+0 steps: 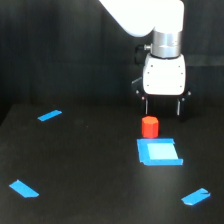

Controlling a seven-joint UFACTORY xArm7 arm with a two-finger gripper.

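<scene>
A red block (150, 127) stands on the dark table, just behind a white square (161, 151) edged with blue tape. Above and slightly behind it, my gripper (163, 110) points downward from the white arm. Its two thin dark fingers stand well apart, with nothing visible between them. The left finger ends close above the block in this view; whether it touches cannot be made out.
Strips of blue tape lie flat at the back left (50, 115), front left (23, 188) and front right (196, 197). The table's left and middle are otherwise bare. A dark curtain hangs behind.
</scene>
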